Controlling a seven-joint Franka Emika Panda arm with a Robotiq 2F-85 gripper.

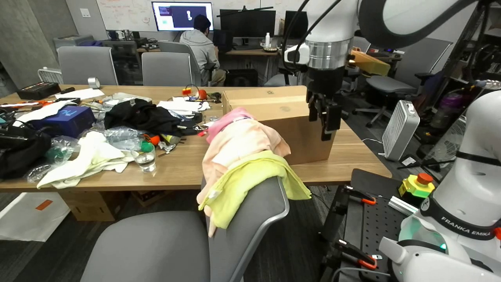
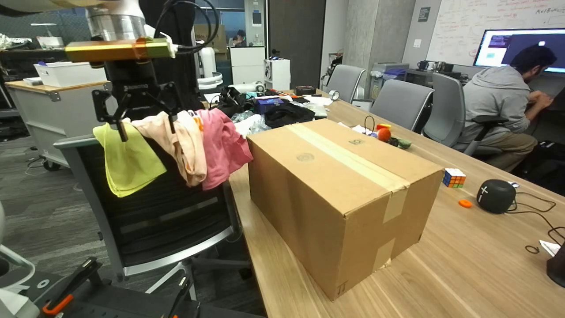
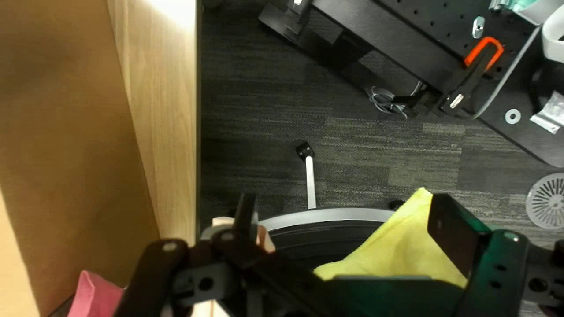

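Note:
Three cloths hang over the backrest of a grey chair [image 1: 155, 244]: a yellow-green one [image 1: 244, 181], a peach one [image 1: 249, 136] and a pink one [image 2: 225, 148]. My gripper [image 1: 324, 129] is open with its fingers pointing down; in exterior view 1 it appears right of the cloths, in front of the cardboard box. In exterior view 2 the gripper [image 2: 148, 132] overlaps the yellow and peach cloths, nearer that camera. The wrist view shows the yellow cloth [image 3: 396, 243] beyond the gripper, with a bit of peach by the left finger. No cloth is visibly pinched.
A large closed cardboard box [image 2: 312, 201] stands on the wooden table [image 2: 466, 254] beside the chair. Clutter, including a glass [image 1: 146, 160] and a white cloth [image 1: 89, 159], covers the table's other end. A black bench [image 1: 375, 225] with clamps lies near the arm's base.

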